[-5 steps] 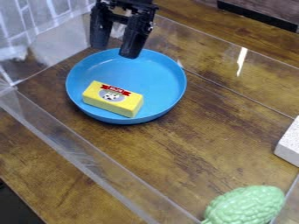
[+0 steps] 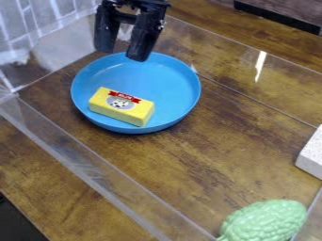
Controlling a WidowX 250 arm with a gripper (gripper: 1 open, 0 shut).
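My black gripper (image 2: 126, 36) hangs at the top of the camera view, over the back rim of a round blue plate (image 2: 172, 89). Two dark fingers point downward with a space between them, and I see nothing held there. On the front left part of the plate lies a yellow box (image 2: 120, 107) with a red label and a pale printed figure.
A white block (image 2: 311, 151) sits at the right edge. A green bumpy object (image 2: 262, 222) lies at the bottom right. Clear plastic walls border the wooden surface (image 2: 214, 160), whose middle is bare.
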